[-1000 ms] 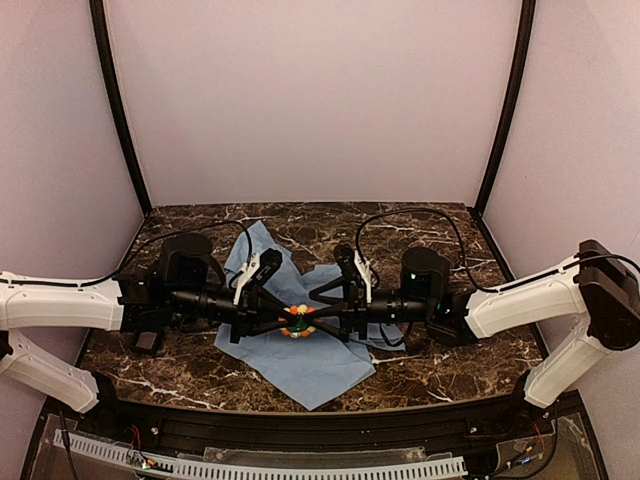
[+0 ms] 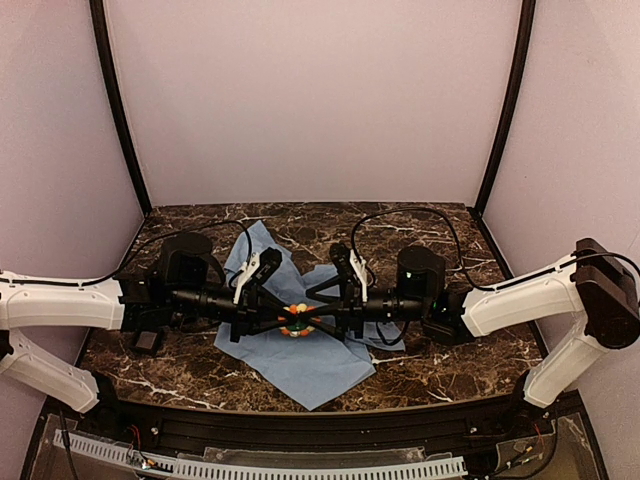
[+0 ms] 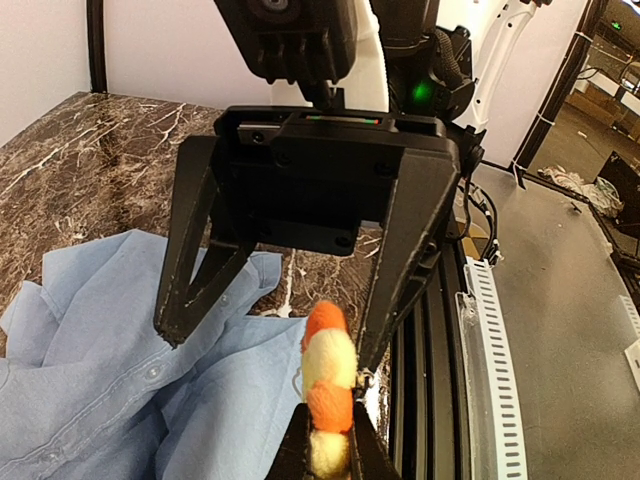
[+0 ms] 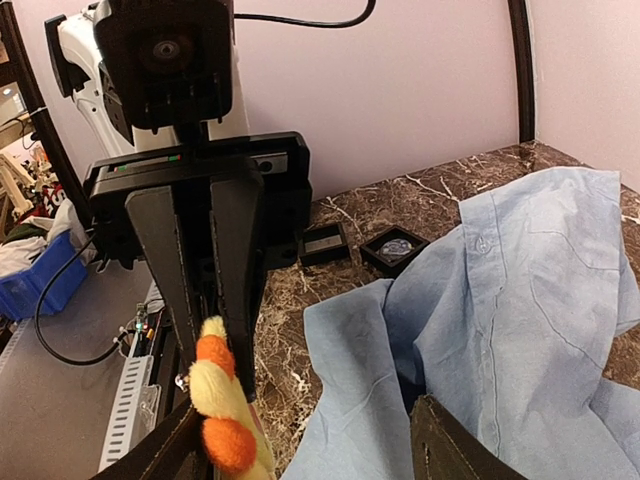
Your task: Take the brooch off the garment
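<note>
A round brooch (image 2: 298,326) with orange and cream felt petals is held between my two grippers above the light blue garment (image 2: 300,375). My left gripper is shut on it; in the left wrist view it stands edge-on. My right gripper has its fingers part open around the brooch's edge; in the left wrist view one fingertip meets a small metal piece at the brooch's back, the other stands apart over the cloth. Whether the brooch still touches cloth is hidden.
Dark marble table (image 2: 450,370) surrounds the garment, with its front edge and rail close below the grippers. Two small black boxes (image 4: 392,252) lie at the left of the table. Walls close in the back and sides.
My right gripper and arm have shifted very slightly left, toward the brooch, since a second ago. The left arm and the garment look unchanged.
</note>
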